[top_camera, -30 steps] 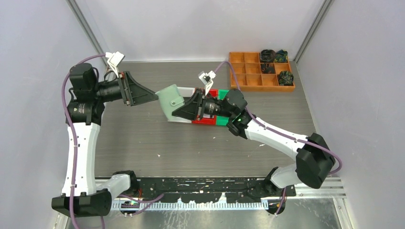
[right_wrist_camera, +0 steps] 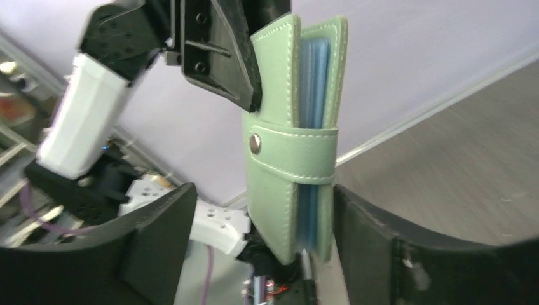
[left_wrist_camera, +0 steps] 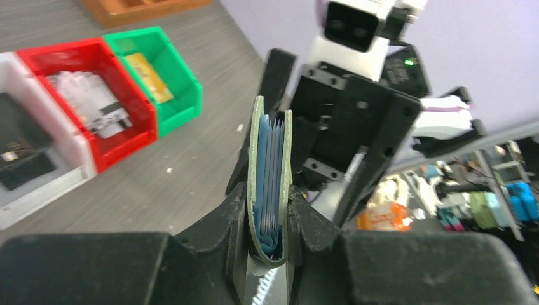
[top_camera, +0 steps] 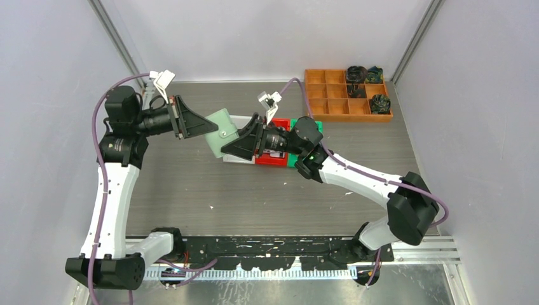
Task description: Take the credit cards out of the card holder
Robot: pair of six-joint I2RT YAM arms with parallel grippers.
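A light green card holder [top_camera: 222, 121] hangs above the table between both arms, with my left gripper shut on it. The left wrist view shows blue card sleeves [left_wrist_camera: 269, 171] packed between the two covers. In the right wrist view a strap [right_wrist_camera: 311, 152] with a metal snap [right_wrist_camera: 255, 143] crosses the holder's edge, fastened. My right gripper is part open around the lower end; its left finger [right_wrist_camera: 171, 216] stands off the cover, while the right one is close beside the other cover. Whether it touches cannot be told.
White, red and green bins stand on the table; the red bin [left_wrist_camera: 150, 124] holds cards and clear plastic, the green bin [left_wrist_camera: 198, 101] something yellow. An orange divided tray [top_camera: 313, 118] sits at the back right. The table's front is clear.
My left gripper has moved slightly right and down, the right gripper slightly left. The card holder has shifted a little left and down between them and tilted slightly, still in the left gripper.
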